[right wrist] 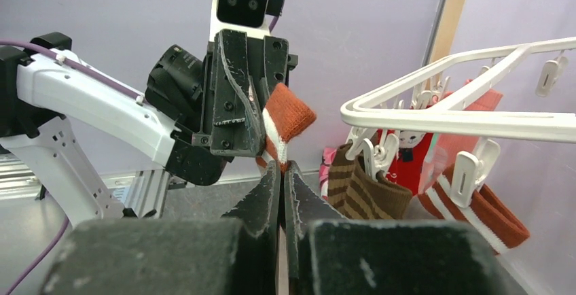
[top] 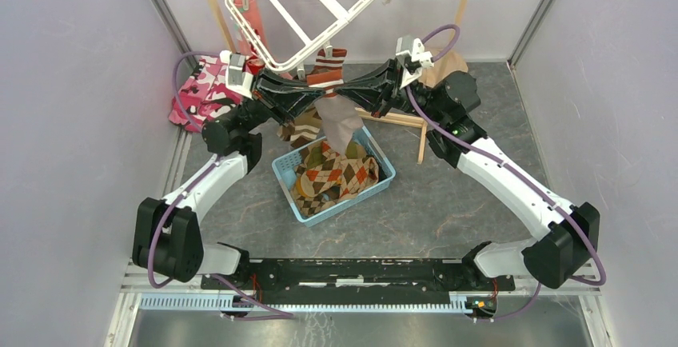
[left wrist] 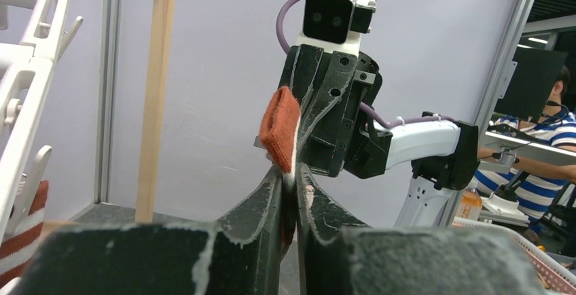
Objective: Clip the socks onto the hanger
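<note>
A pink-grey sock (top: 338, 119) with an orange, white-striped cuff (left wrist: 278, 124) is held between my two grippers in front of the white hanger (top: 292, 11). My left gripper (top: 308, 91) pinches the cuff's left side; its fingertips sit close together around it. My right gripper (top: 340, 89) is shut on the other side of the cuff (right wrist: 289, 115). Other socks hang from clips: a brown striped one (right wrist: 360, 196), an orange striped one (right wrist: 492, 217) and red ones further back.
A blue basket (top: 290, 203) of argyle socks stands below. A pink camouflage cloth (top: 192, 95) lies at back left, wooden stand posts behind. The floor at right is clear.
</note>
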